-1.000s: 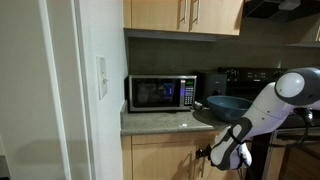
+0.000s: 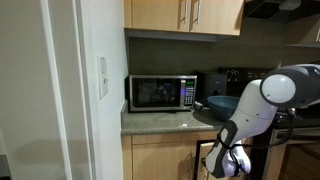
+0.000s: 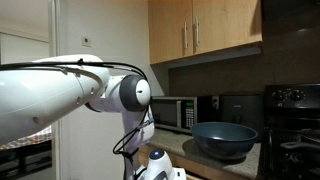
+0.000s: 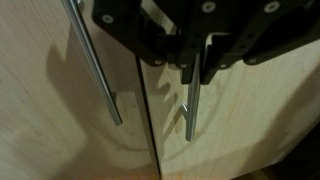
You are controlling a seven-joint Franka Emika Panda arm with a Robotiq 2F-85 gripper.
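In the wrist view my gripper is shut on the metal bar handle point(image 4: 193, 112) of the right-hand cabinet door point(image 4: 245, 115). The handle's free end sticks out past the fingers. A dark line runs between this door and the left-hand door point(image 4: 60, 110), whose own bar handle point(image 4: 92, 62) is apart from the gripper. In exterior view 1 the arm's white wrist point(image 2: 228, 160) is low in front of the lower cabinet, beside a dark opening point(image 2: 203, 152) under the counter. Exterior view 2 hides the fingers behind the arm.
Above the cabinet, the counter point(image 2: 155, 122) bears a microwave point(image 2: 162, 93) and a large dark blue bowl point(image 2: 222, 103) near its front edge. A stove point(image 3: 293, 135) stands to the right. The white wall point(image 2: 102, 120) closes off the left.
The gripper end of the arm has moved lower and outward from the cabinet front. A dark opening now shows where the cabinet front looked closed about a second ago.
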